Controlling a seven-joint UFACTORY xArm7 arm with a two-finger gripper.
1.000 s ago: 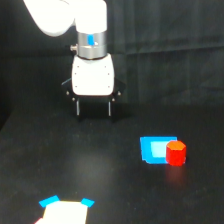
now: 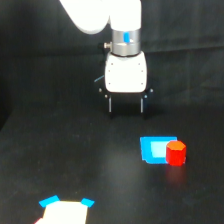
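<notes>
A small red block [image 2: 176,153] stands at the right edge of a bright blue patch [image 2: 147,142] with a pale middle, overlapping it in the camera view. My gripper [image 2: 126,104] hangs up and to the left of them, above the dark table. Its two thin dark fingers [image 2: 142,104] point down and are spread well apart, with nothing between them.
At the bottom left, a pale cream surface [image 2: 65,212] with blue pieces [image 2: 88,202] at its corners is cut off by the frame edge. A little red shows beside it. The dark table [image 2: 80,150] between is clear.
My gripper has moved to the right, nearer to the red block's side, and its fingers are still apart. The red block and the blue patch have not moved.
</notes>
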